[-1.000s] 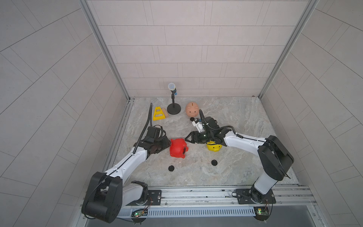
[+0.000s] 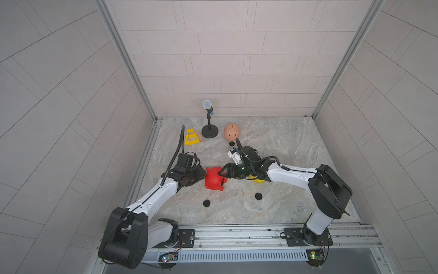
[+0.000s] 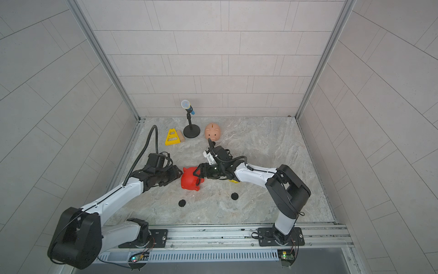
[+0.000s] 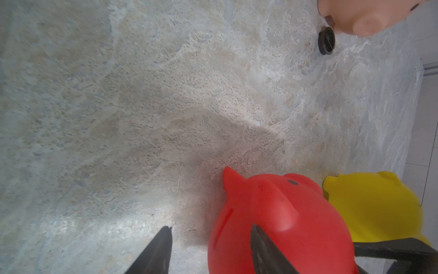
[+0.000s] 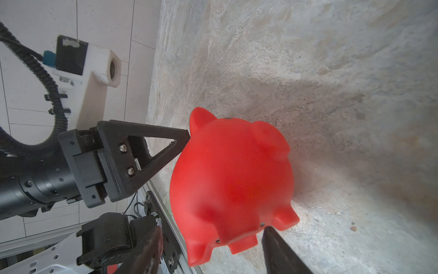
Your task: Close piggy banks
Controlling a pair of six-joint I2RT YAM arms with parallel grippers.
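Note:
The red piggy bank (image 2: 213,178) lies tipped over between my two grippers, its feet turned toward the right arm in the right wrist view. At its left side is my left gripper, fingers apart; one finger (image 5: 171,134) appears to touch the pig near an ear. My right gripper stands open at the pig's feet side, fingers apart. Mostly hidden under the right arm is the yellow piggy bank (image 4: 374,207). The pink piggy bank (image 2: 231,132) stands at the back, a black plug (image 4: 326,41) beside it. Two more plugs, one left (image 2: 206,203) and one right (image 2: 258,196), lie in front.
A black stand (image 2: 209,131) with a round head is at the back, left of the pink pig. Beside it sits a yellow triangular piece (image 2: 191,137). Free table surface (image 2: 292,141) extends at the back right and along the front.
My right gripper has moved left and slightly toward the front, up to the red pig, and its arm now covers more of the yellow pig. The left arm is nearly unchanged.

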